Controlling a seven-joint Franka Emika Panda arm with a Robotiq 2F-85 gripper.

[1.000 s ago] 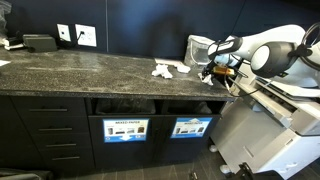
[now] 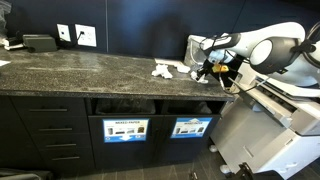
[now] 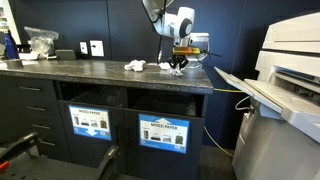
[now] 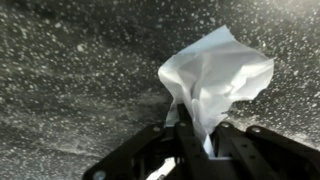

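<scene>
A crumpled white paper or tissue (image 4: 215, 78) sticks out from between the black fingers of my gripper in the wrist view, and the fingers are shut on its lower part. In exterior view 1, the gripper (image 2: 204, 74) is low at the right end of the dark speckled counter. Exterior view 2 shows the gripper (image 3: 178, 65) close to the counter top, with white paper (image 3: 178, 71) at its tips. Whether that paper touches the counter is too small to tell.
More crumpled white paper (image 2: 162, 71) lies on the counter left of the gripper, with another white piece (image 2: 183, 69) beside it. Under the counter are open bins with labels (image 2: 125, 129). A light grey appliance (image 3: 285, 110) stands at the right. The counter's left stretch is mostly clear.
The arm and gripper have shifted slightly left along the counter in exterior view 1. The loose white pieces on the counter have stayed in place.
</scene>
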